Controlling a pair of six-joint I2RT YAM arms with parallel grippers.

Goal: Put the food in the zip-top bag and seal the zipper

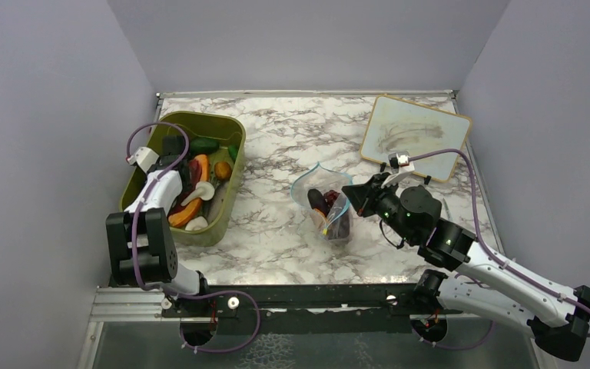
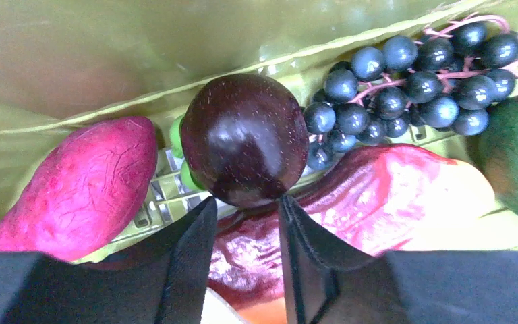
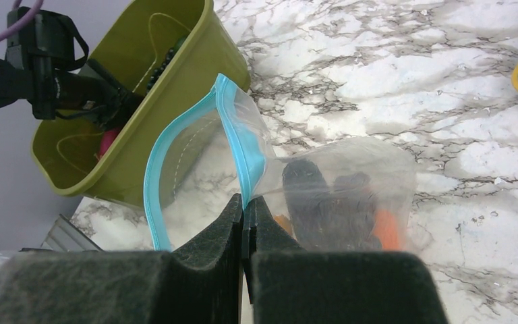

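My left gripper is down inside the green bin (image 1: 233, 192), its fingers part open just below a dark purple round fruit (image 2: 243, 135). Around it lie a pink sweet potato (image 2: 74, 182), dark grapes (image 2: 425, 88) and a long red item (image 2: 384, 196). My right gripper is shut on the blue-rimmed edge of the zip bag (image 3: 337, 196), which stands open on the counter with several food items inside, among them a dark long one and an orange one.
A whiteboard (image 1: 415, 134) lies at the back right of the marble counter (image 1: 276, 127). The counter between bin and bag is clear. Grey walls enclose the sides and back.
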